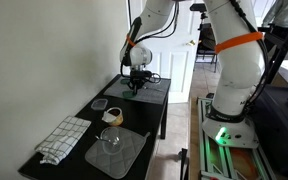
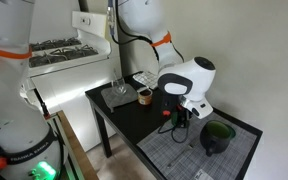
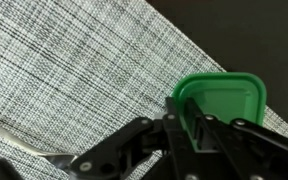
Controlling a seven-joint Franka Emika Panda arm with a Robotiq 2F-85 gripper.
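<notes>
A small green container (image 3: 229, 95) with rounded corners lies at the lower right of the wrist view, over the grey woven mat (image 3: 114, 65). My gripper is shut on its near edge, and the dark fingers hide that side. In exterior view 2 the gripper (image 2: 178, 122) reaches down to the mat's left part, with a bit of green container (image 2: 173, 115) showing beside it. From exterior view 1, the green container (image 1: 128, 94) appears small at the table's far end, under the arm.
A dark green pot (image 2: 220, 131) stands right of the gripper on the mat. Metal cutlery (image 3: 29, 147) lies on the mat. A white-and-brown mug (image 1: 112, 116), a clear container (image 1: 99, 104), a checked cloth (image 1: 63, 139) and a grey tray (image 1: 117, 153) occupy the nearer table.
</notes>
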